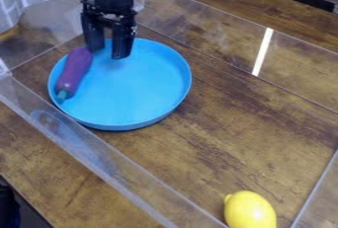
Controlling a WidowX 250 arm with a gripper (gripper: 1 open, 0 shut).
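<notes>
A blue round plate (132, 94) lies on the wooden table in the upper left of the camera view. A purple eggplant-like object (75, 71) with a green tip rests along the plate's left side. My black gripper (106, 46) reaches down from the top over the plate's back edge, open, close to the purple object's upper end. A yellow lemon-like object (248, 209) lies at the bottom right, well apart from the plate.
Clear plastic barriers (132, 181) run along the left front and other sides of the work area. The wooden table (231, 114) is bare to the right of the plate.
</notes>
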